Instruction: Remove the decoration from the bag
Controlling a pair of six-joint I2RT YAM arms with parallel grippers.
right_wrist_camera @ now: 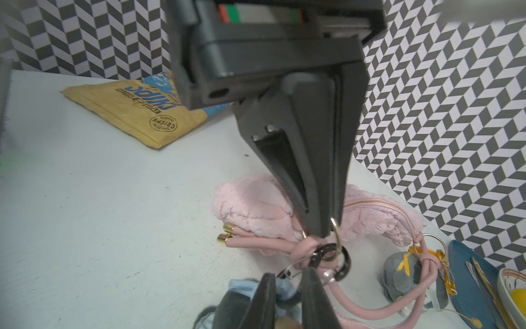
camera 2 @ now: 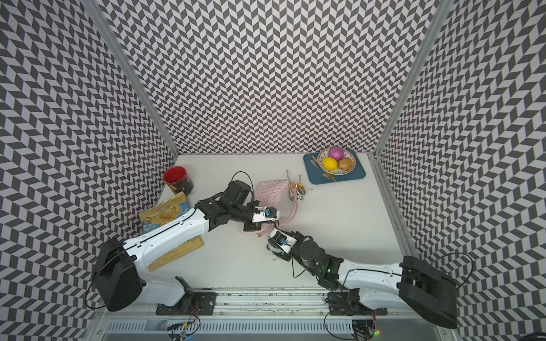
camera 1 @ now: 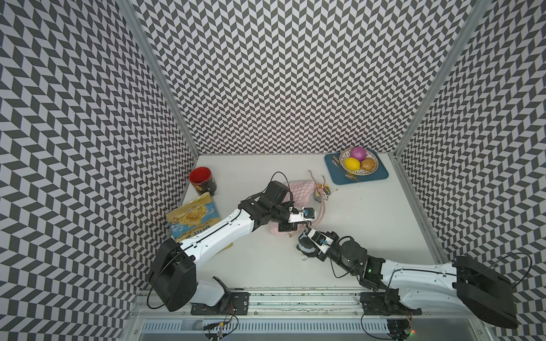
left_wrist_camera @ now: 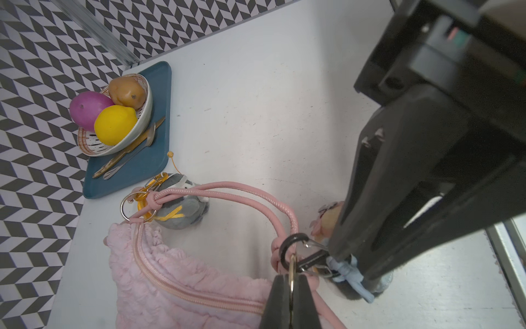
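The pink bag lies on the table, its strap looping to a knot near my grippers. A thin gold ring at that knot is pinched by my left gripper, which is shut. Close beside it, my right gripper is shut on the clasp of a grey plush decoration with a light blue scarf. The decoration's black hook is at the ring and knot; whether its gate stands open cannot be told. A second grey plush hangs by a gold clasp at the bag's far end.
A blue tray with a fruit bowl sits at the back right. To the left are a red-lined mug and a chips packet. Free table lies right of the bag and in front.
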